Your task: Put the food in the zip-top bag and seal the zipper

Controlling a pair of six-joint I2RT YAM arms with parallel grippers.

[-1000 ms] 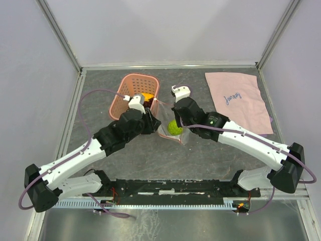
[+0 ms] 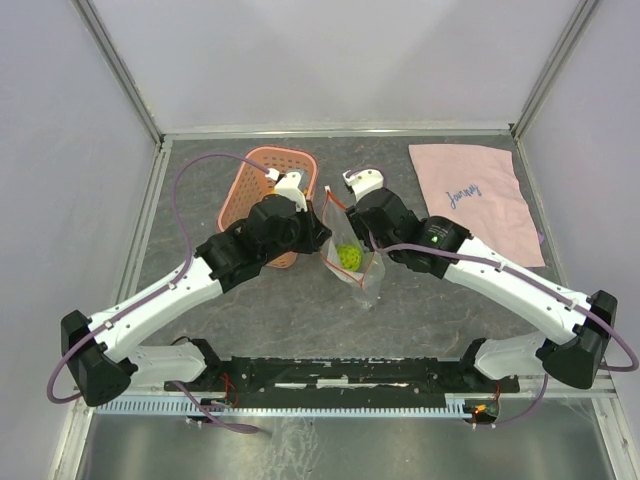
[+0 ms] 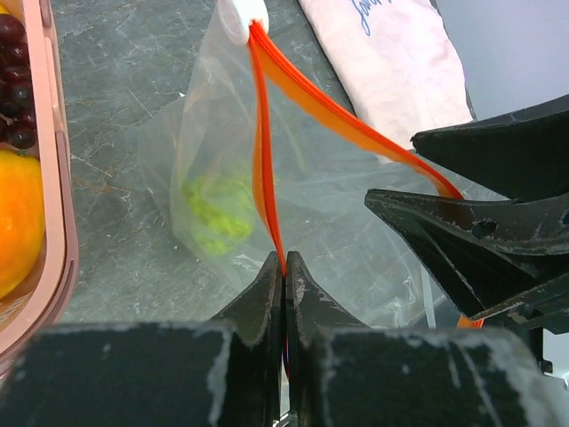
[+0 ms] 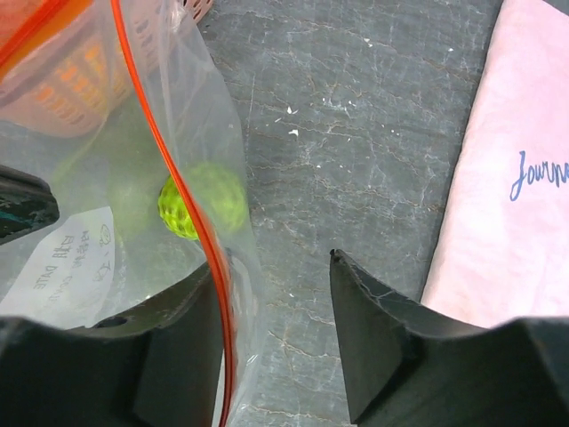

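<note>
A clear zip top bag (image 2: 358,282) with an orange zipper stands between my grippers, a green bumpy food item (image 2: 349,256) inside it. My left gripper is shut on the bag's zipper edge. My right gripper is open at the other side of the bag; the orange zipper runs down beside its left finger in the right wrist view. A white slider tab (image 3: 240,18) is at the top of the zipper.
A pink basket (image 2: 240,195) behind my left gripper holds dark grapes (image 3: 20,80) and a yellow-orange item (image 3: 18,222). A pink cloth (image 2: 475,200) lies at the back right. Bare grey floor lies in front.
Compared with a second ago, my left gripper has moved up and right with the bag edge, and my right gripper has shifted slightly. The bag is drawn more upright.
</note>
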